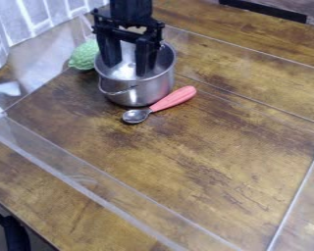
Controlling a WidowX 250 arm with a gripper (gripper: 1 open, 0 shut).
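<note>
A steel pot (pixel 134 90) stands toward the upper left of the wooden table. My black gripper (pixel 129 61) is over the pot at its back, fingers pointing down into or just above its opening; whether it holds anything is hard to see. A spoon with a pink handle (pixel 176 97) lies in front of the pot, to its right, its metal bowl toward the front left. A pale green object (pixel 83 56), like a cabbage, sits behind the pot on the left, partly hidden.
The table (pixel 199 167) is clear across the front and right. Clear panels run along the left edge, beside a light patterned cloth (pixel 23 39) at the upper left.
</note>
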